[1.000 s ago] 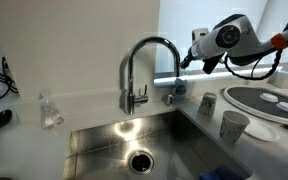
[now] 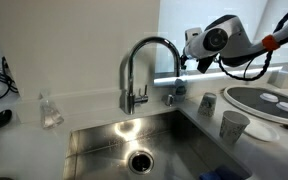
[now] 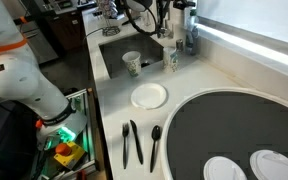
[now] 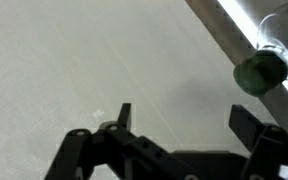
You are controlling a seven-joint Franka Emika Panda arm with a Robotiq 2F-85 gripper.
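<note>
My gripper (image 2: 183,64) hangs in the air at the back of the counter, just right of the tall faucet (image 2: 131,75). In the wrist view the gripper is open, with its dark fingers wide apart and only pale surface between them. A clear bottle with a dark green cap (image 4: 260,73) shows at the upper right there, beyond the right finger and apart from it. A small bottle (image 3: 170,58) stands by the sink in the second exterior view, below the arm.
The steel sink (image 2: 94,145) lies left of the counter. Patterned cups (image 2: 234,124), a white plate (image 3: 149,96), cutlery (image 3: 138,140) and a dark round surface (image 3: 224,130) with white discs occupy the counter. Open counter lies behind the plate.
The arm's wrist has shifted slightly left and turned a little over the last second. The sink, cups and faucet look unchanged.
</note>
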